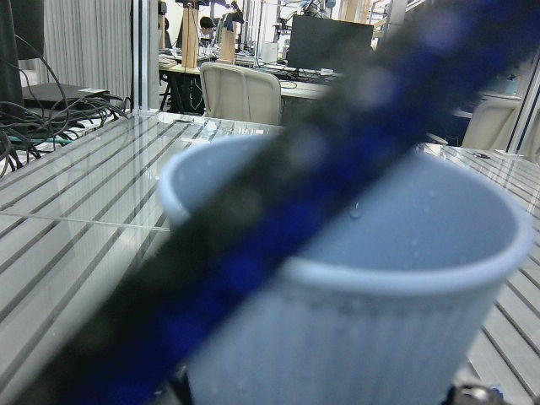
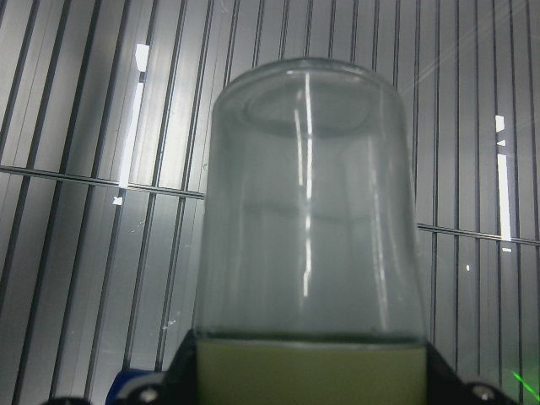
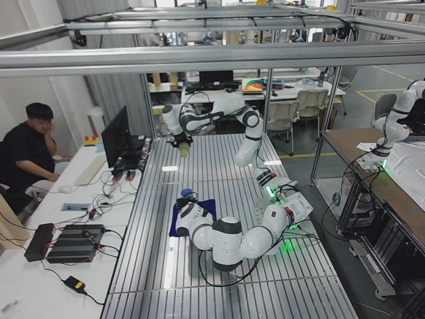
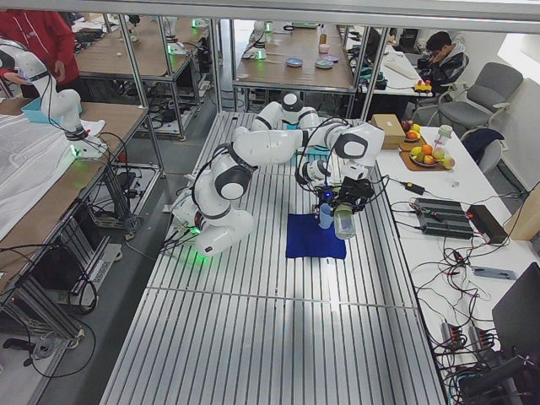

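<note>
A light-blue ribbed cup (image 1: 354, 337) fills the left wrist view, with a blurred dark-blue band across it; my left gripper (image 3: 188, 199) is shut on it above a dark-blue cloth (image 4: 314, 245) in the camera views. My right gripper (image 3: 180, 143) is shut on a clear jar (image 2: 308, 194) with an olive-green band (image 2: 310, 371) at the gripper end. It is held in the air over the far part of the table in the camera left view. Both grippers' fingertips are mostly hidden.
The slatted metal table (image 3: 153, 279) is otherwise mostly clear. A monitor (image 3: 116, 136), cables and black boxes (image 3: 73, 246) stand on the white side desk along one edge, where a person sits. An aluminium frame surrounds the workspace.
</note>
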